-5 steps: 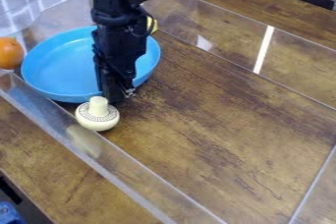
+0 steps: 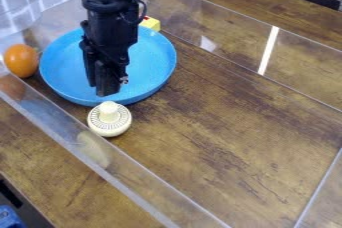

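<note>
My black gripper (image 2: 107, 80) hangs over the middle of a blue bowl (image 2: 154, 77), its fingertips low inside it. A white round object with a knob (image 2: 110, 120) sits just in front of the bowl, below the gripper. An orange round object (image 2: 20, 60) is at the bowl's left. A small yellow item (image 2: 151, 23) lies behind the bowl, partly hidden.
The wooden table (image 2: 241, 132) is clear to the right and front. Transparent strips run along the left side and the lower part of the view.
My gripper has moved left over the bowl. The blue bowl has shifted a little to the right, and the white object sits slightly further right than before.
</note>
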